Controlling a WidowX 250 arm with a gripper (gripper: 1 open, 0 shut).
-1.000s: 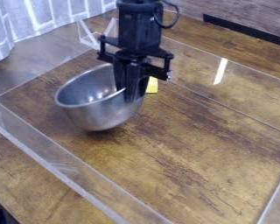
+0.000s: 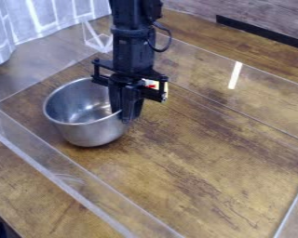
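Note:
A steel bowl (image 2: 79,121) rests on the wooden table at the left of the view. My gripper (image 2: 129,110) is at the bowl's right rim, pointing down; it looks closed there, but whether the rim is between its fingers is hard to tell. Behind it a small yellow and red object (image 2: 155,89) is mostly hidden by the gripper.
Clear plastic side panels border the wooden table (image 2: 214,167). A white curtain hangs at the back left and a dark strip lies at the back right. The right and front of the table are clear.
The bowl and my gripper have moved left, and the bowl now sits more level and lower on the table. More of the yellow object is now covered by the gripper.

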